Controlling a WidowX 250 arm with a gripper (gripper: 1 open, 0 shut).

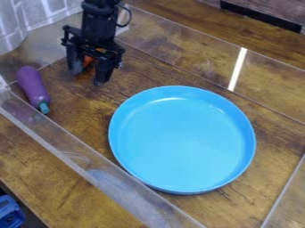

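Note:
The black gripper (pixel 93 61) is at the upper left, low over the wooden table. An orange object (pixel 78 62) sits behind and between its fingers, mostly hidden by them; I cannot tell whether the fingers grip it. A purple eggplant-like object (pixel 32 87) lies to the lower left of the gripper. A large blue plate (pixel 181 138) lies at the centre right.
A clear plastic wall (pixel 66 156) runs along the left and bottom. A blue object (pixel 10 214) shows at the bottom left corner. The table's upper right is clear, apart from a thin white strip (pixel 237 69).

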